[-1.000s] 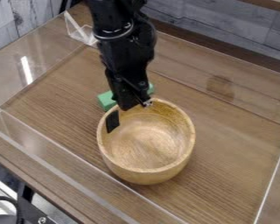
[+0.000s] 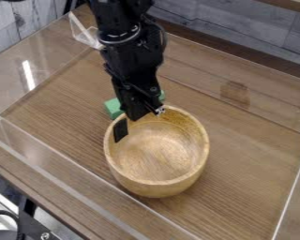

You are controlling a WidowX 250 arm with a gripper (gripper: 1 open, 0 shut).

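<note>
My black gripper (image 2: 140, 111) reaches down from the top of the view to just above the back rim of a round tan bowl (image 2: 157, 155) that looks empty inside. The gripper looks shut, with nothing visible between its fingers. A green object (image 2: 112, 106) lies behind the bowl's back-left side, partly hidden by the gripper and the bowl.
The wooden table (image 2: 240, 178) is clear to the right of the bowl and at the left. A raised wooden edge runs along the back right. Dark cables lie at the bottom left corner.
The arm has shifted and tilted very slightly near the back rim of the bowl. The bowl and the green object look unmoved.
</note>
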